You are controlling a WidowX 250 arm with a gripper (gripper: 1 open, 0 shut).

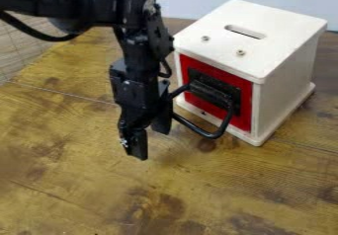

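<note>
A cream wooden box (288, 71) with a slot and two screws on top stands at the right. Its front has a red panel (239, 83) carrying a black fitting and a black loop handle (211, 133). My black gripper (148, 137) hangs pointing down over the table, left of the handle, open with nothing visible between its fingers. Whether it touches the handle cannot be told from this view.
The wooden table (158, 195) is clear in the foreground and to the left. A pale wall stands behind the box, and a light grid-like surface shows at the far left.
</note>
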